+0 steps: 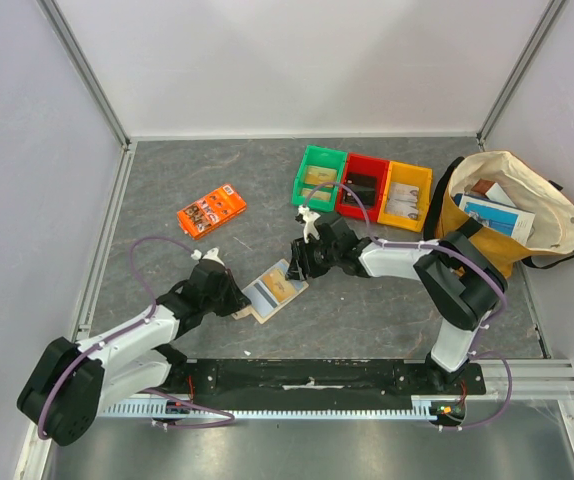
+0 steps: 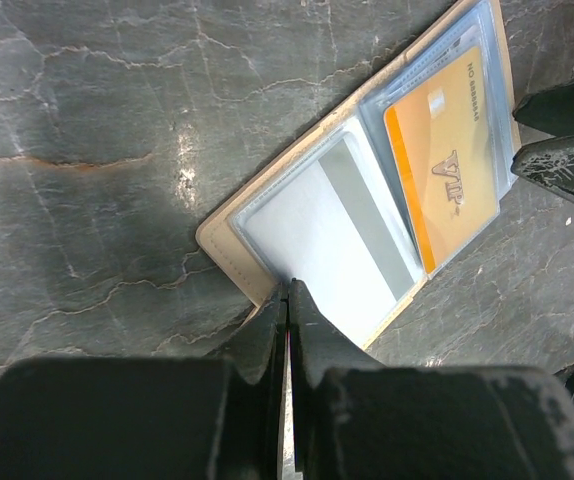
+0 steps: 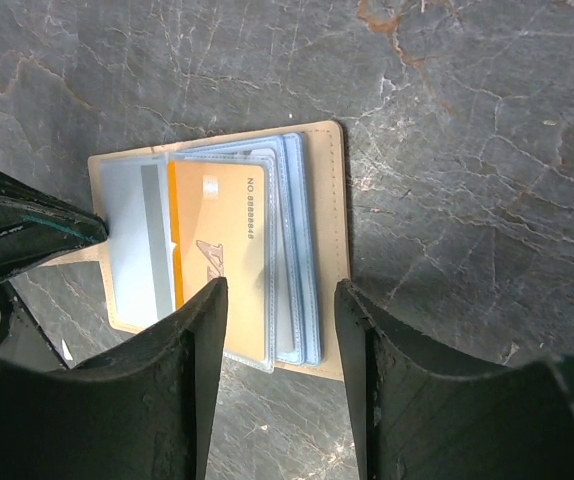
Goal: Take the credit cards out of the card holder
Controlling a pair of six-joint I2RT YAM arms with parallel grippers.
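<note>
An open card holder (image 1: 267, 298) lies on the grey table between my grippers, a white card (image 2: 317, 240) at one end, and an orange card (image 2: 447, 150) in clear sleeves at the other. My left gripper is shut, nothing visible between its fingers, its tips at the holder's white-card end. My right gripper is open above the sleeved end, its fingers either side of the sleeves' edge, holding nothing.
Green (image 1: 305, 196), red (image 1: 362, 164) and yellow (image 1: 412, 172) bins stand at the back. An orange packet (image 1: 211, 210) lies upper left, a tote bag (image 1: 515, 250) stands right. The left rear table is mostly clear.
</note>
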